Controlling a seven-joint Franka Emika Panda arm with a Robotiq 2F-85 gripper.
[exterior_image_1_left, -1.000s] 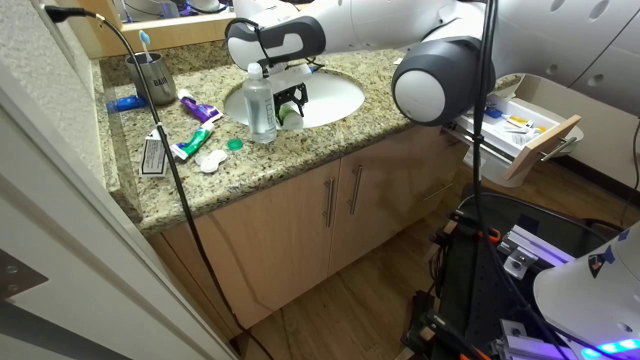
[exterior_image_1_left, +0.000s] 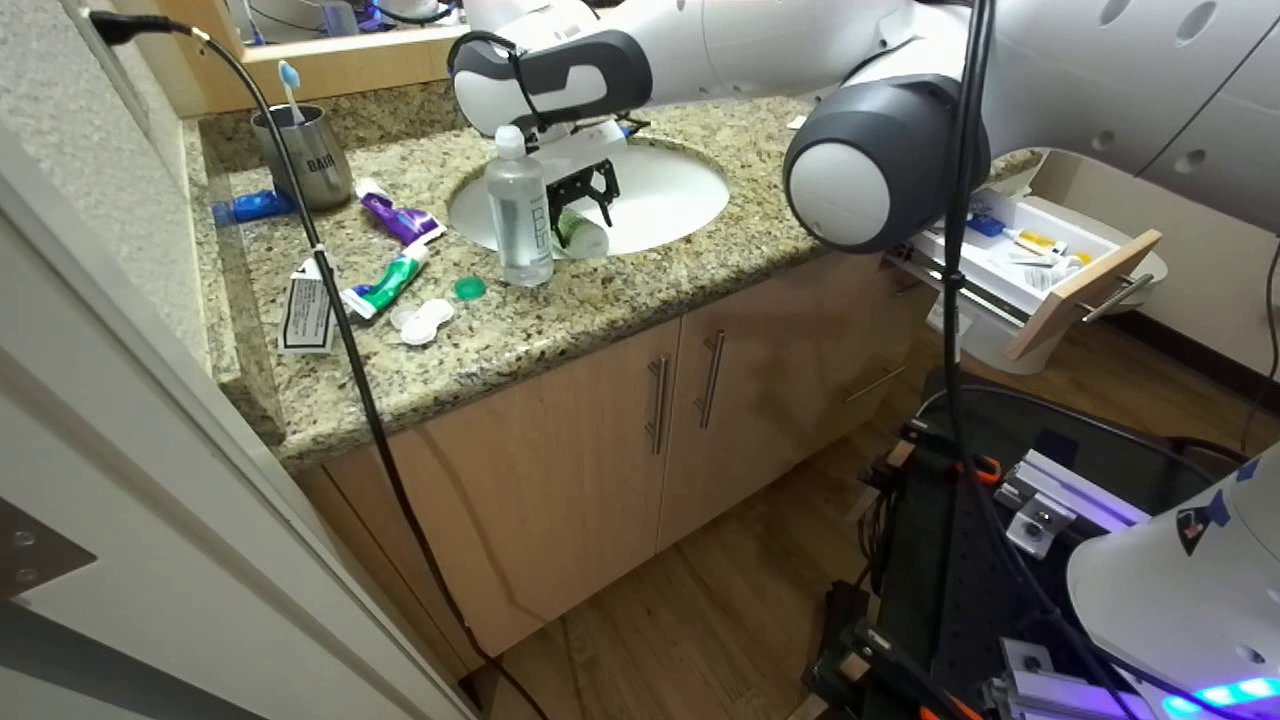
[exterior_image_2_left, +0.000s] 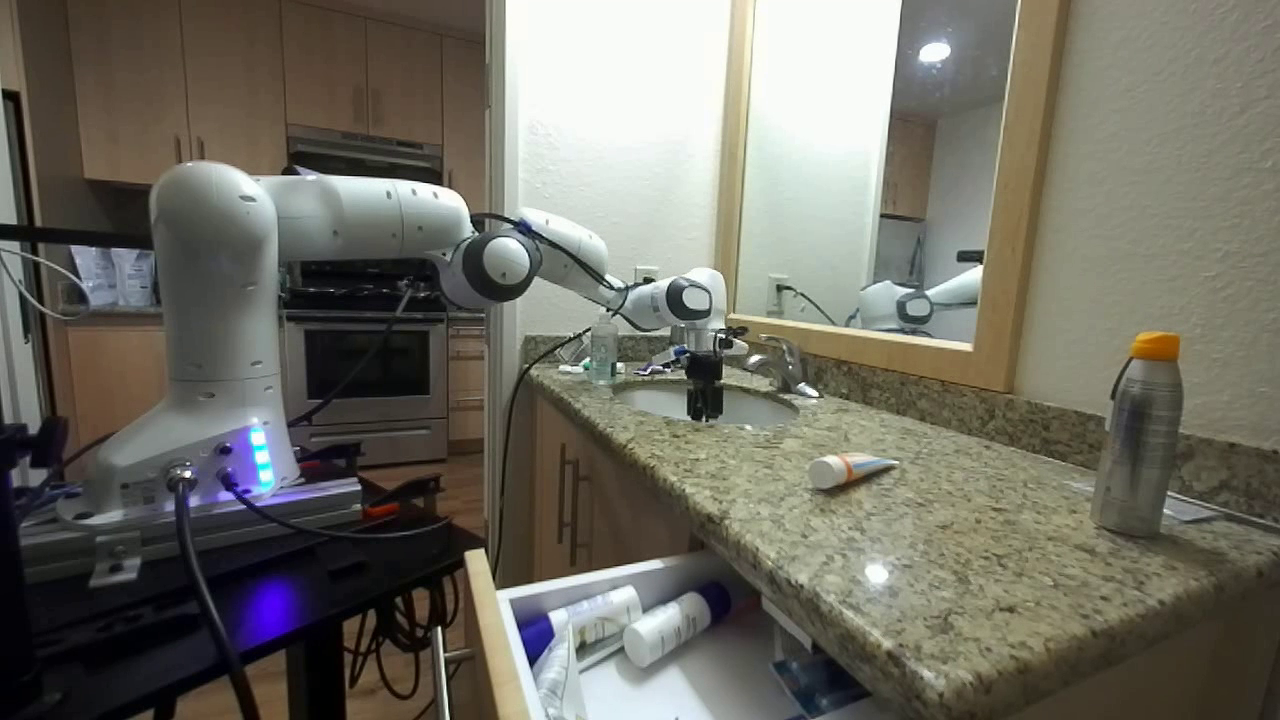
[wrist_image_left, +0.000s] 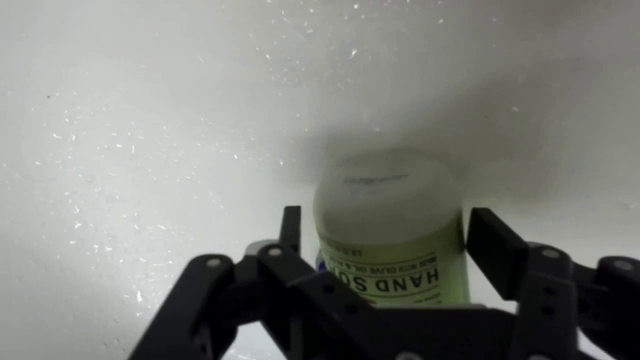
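Observation:
A hand soap bottle (wrist_image_left: 390, 207) with a pale green label lies in the white sink, its base facing the wrist camera. My gripper is open around it, one finger on either side. The right finger (wrist_image_left: 489, 240) is against or very near the bottle's side, while a narrow gap shows by the left finger (wrist_image_left: 291, 225). In exterior view 1 the gripper (exterior_image_1_left: 583, 218) reaches down into the basin over the green bottle (exterior_image_1_left: 583, 238), partly behind a clear bottle. Exterior view 2 shows the gripper (exterior_image_2_left: 704, 402) over the sink, the soap hidden.
The tall clear bottle (exterior_image_1_left: 519, 216) stands at the sink's front left rim. Toothpaste tubes, a green cap (exterior_image_1_left: 469, 288) and a metal cup (exterior_image_1_left: 306, 156) crowd the left counter. The faucet (exterior_image_2_left: 786, 365) rises behind the basin. An open drawer (exterior_image_2_left: 720, 648) sticks out below the counter.
The gripper's right finger in exterior view 1 sits slightly farther right, so the fingers look a little wider apart. The soap bottle and arm look nearly unmoved.

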